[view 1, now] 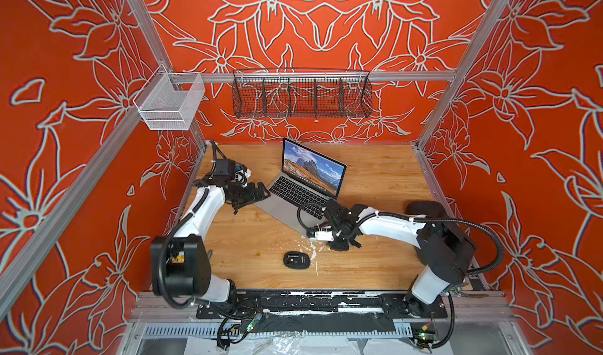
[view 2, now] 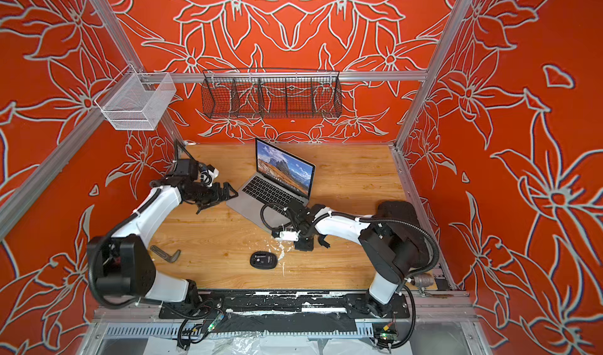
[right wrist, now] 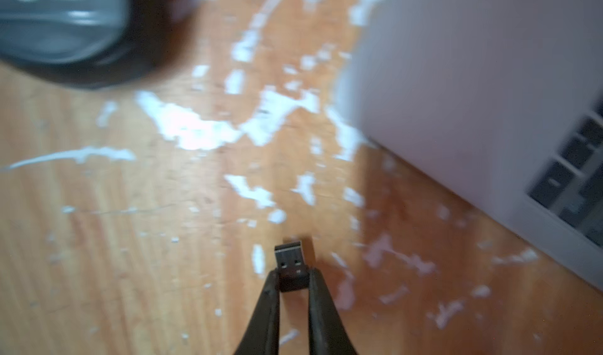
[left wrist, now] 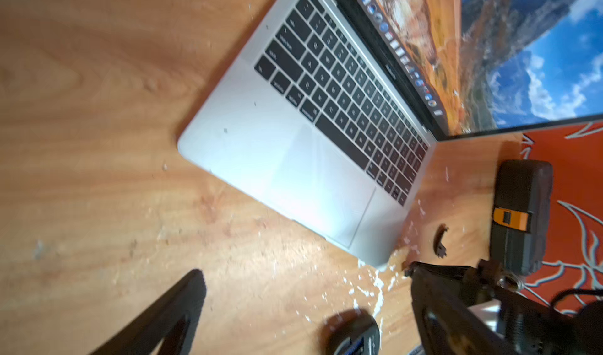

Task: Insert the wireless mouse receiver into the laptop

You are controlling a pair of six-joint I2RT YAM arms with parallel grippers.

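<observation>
An open laptop (view 1: 285, 205) stands angled on the wooden table, its screen lit. In the right wrist view, a tiny black receiver (right wrist: 289, 257) pokes out from the tips of my right gripper, which is shut on it. That gripper hovers over the table off the laptop's near right corner, with a gap between receiver and laptop. My left gripper is open and empty, to the left of the laptop, its fingers (left wrist: 169, 311) wide apart. The black mouse (view 1: 296, 260) lies underside up in front of the laptop. The laptop's side ports cannot be made out.
White scuffs (right wrist: 194, 126) mark the table between mouse and laptop. A black case with an orange latch (left wrist: 510, 218) stands at the right side. A hex key (view 2: 165, 253) lies at the left. Wire baskets (view 1: 301, 97) hang at the back. The table behind the laptop is clear.
</observation>
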